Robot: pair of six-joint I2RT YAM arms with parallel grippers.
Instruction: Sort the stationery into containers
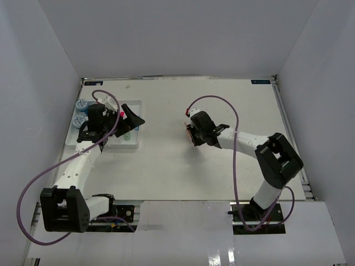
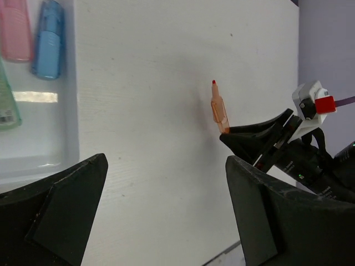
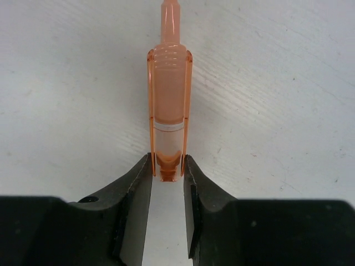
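Observation:
An orange translucent pen-like piece with a red tip in the left wrist view is gripped near one end by my right gripper, whose fingers are closed on it over mid-table. My left gripper is open and empty, above the right rim of the white tray. In the tray's right compartment lie a blue piece, a pink piece and a green piece. Two round blue-and-white items occupy the left compartment. The left arm partly covers the tray from above.
The white table is bare around the right gripper and between it and the tray. Purple cables arch over both arms. Grey walls stand behind and at both sides.

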